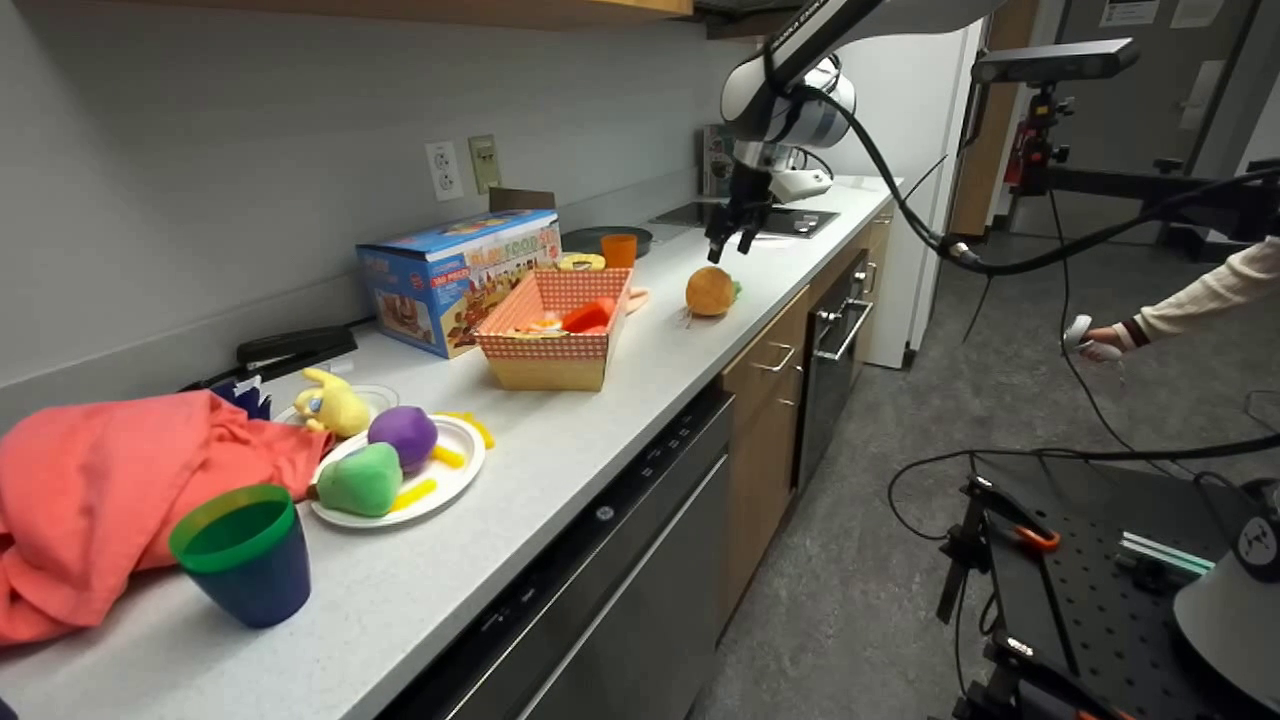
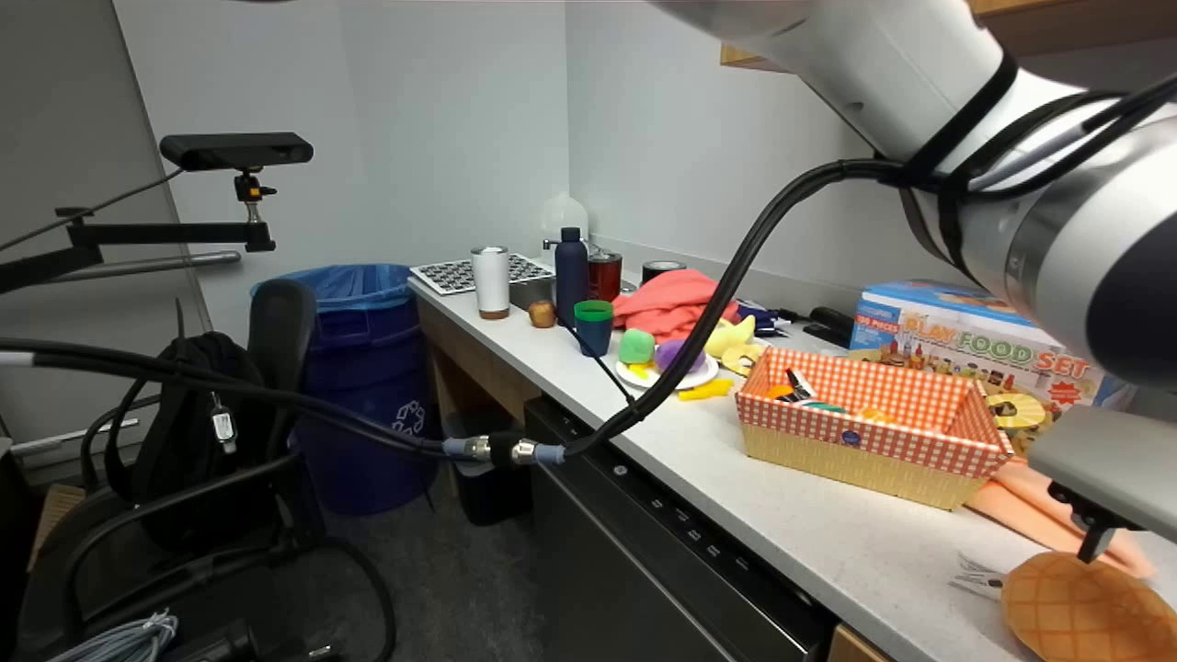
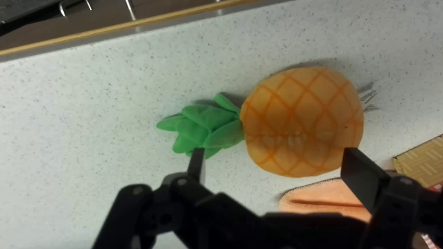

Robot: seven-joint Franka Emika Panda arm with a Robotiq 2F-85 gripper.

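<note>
A plush pineapple (image 3: 305, 120) with an orange body and green leaves (image 3: 207, 126) lies on its side on the pale counter, close to the front edge. In exterior view 1 the pineapple (image 1: 710, 292) sits a little nearer the camera than my gripper (image 1: 732, 250). My gripper is open above the counter, its fingers wide apart with nothing held between them. From the wrist, the leaves show past the left finger and the body reaches toward the right one. Exterior view 2 shows only part of the pineapple (image 2: 1087, 607), at the lower right corner.
Beside the pineapple lies a peach cloth (image 3: 322, 197). A checked basket (image 2: 850, 441) with toy food stands close by, in front of a play food box (image 1: 456, 276). A plate (image 1: 450, 480) with plush toys and a cup (image 1: 246, 558) are farther along. Bare counter lies left of the leaves.
</note>
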